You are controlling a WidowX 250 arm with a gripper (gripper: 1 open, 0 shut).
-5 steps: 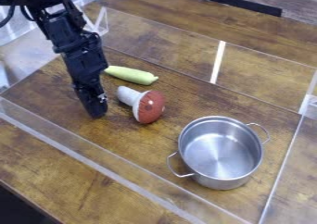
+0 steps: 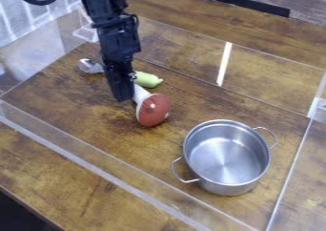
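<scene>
My gripper [image 2: 125, 89] is low over the wooden table, just left of a toy mushroom [image 2: 152, 109] with a red cap and pale stem, its tip beside or over the stem. It looks shut; whether it touches the stem cannot be told. Behind it, a pale green vegetable [image 2: 147, 80] is partly hidden by the arm.
A steel pot [image 2: 227, 160] with two handles stands at the lower right. The wooden surface [image 2: 76, 144] at the lower left is bare, as is much of the back right.
The gripper has moved right toward the mushroom's stem, and the arm now covers part of the green vegetable. The pot looks unmoved, but the mushroom has turned slightly, its stem swinging toward the back.
</scene>
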